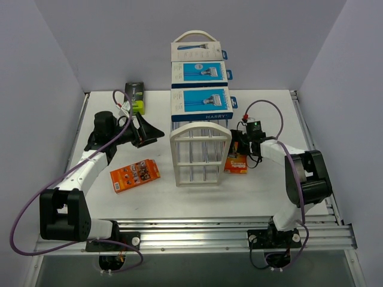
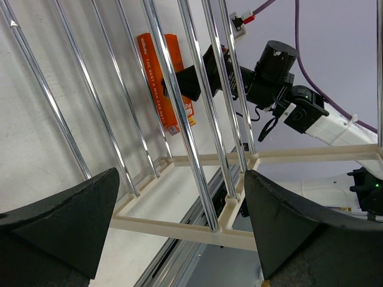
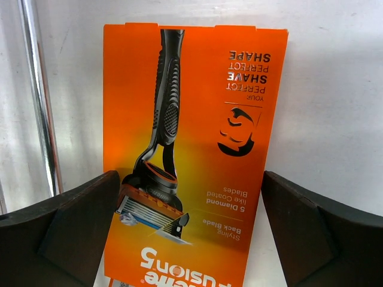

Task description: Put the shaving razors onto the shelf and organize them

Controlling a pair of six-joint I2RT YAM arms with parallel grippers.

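The white wire shelf (image 1: pixel 200 161) stands mid-table with three blue-and-white razor boxes (image 1: pixel 202 103) on top. My right gripper is open around an orange Fusion5 razor box (image 3: pixel 191 89), which lies flat just right of the shelf, its long sides close to both fingers. My left gripper (image 1: pixel 143 131) hangs open left of the shelf; in the left wrist view the shelf's rods show between its fingers. A second orange razor pack (image 1: pixel 134 175) lies on the table at the left front.
A black-and-green pack (image 1: pixel 135 97) lies at the back left. Bare table (image 1: pixel 251 197) shows at the front right. Metal rails edge the table at front and sides.
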